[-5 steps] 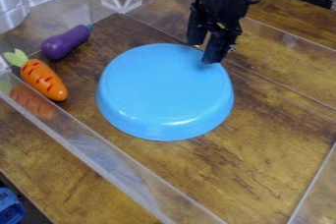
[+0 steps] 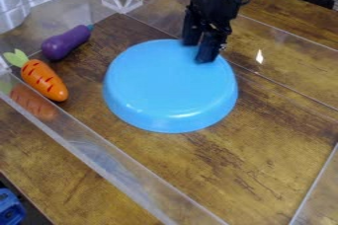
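A black gripper [image 2: 208,34] reaches down from the top of the view to the far rim of a large blue disc [image 2: 168,89], which lies on the wooden surface. Its fingers overlap that rim; I cannot tell whether they are shut on it.
A purple eggplant [image 2: 63,43] and an orange carrot [image 2: 43,80] lie at the left. Clear plastic walls border the wooden floor [image 2: 251,170]. A small blue object [image 2: 8,207] sits at the lower left. The right side is mostly clear.
The gripper has shifted slightly left and up. The blue disc has moved a little toward the back and right.
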